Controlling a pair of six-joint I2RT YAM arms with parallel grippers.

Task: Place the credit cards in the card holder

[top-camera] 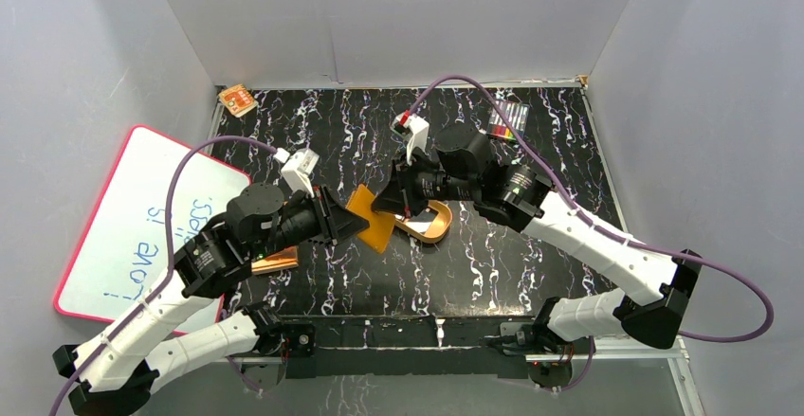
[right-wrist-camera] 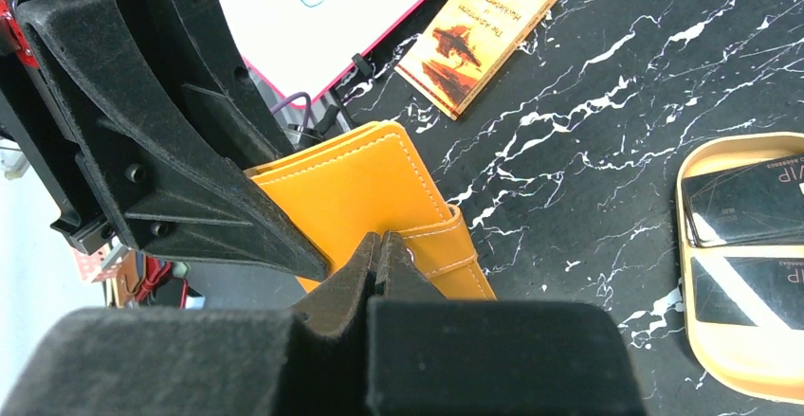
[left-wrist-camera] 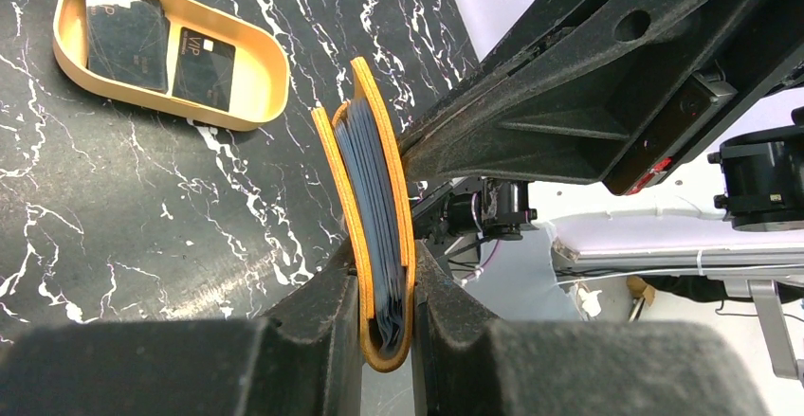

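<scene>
An orange card holder [top-camera: 373, 226] with dark card sleeves hangs above the table, held by my left gripper, which is shut on it, its open edge showing the sleeves in the left wrist view. My right gripper is shut, its tips against the holder's front by the strap; whether anything thin is between them is hidden. Below, an oval beige tray holds two dark cards, one marked VIP, seen also in the right wrist view.
A small orange book [right-wrist-camera: 474, 37] lies left of the tray, beside a whiteboard [top-camera: 142, 217]. Coloured markers [top-camera: 507, 120] lie at the back right, another orange booklet [top-camera: 238, 99] at the back left. The front middle of the marble table is clear.
</scene>
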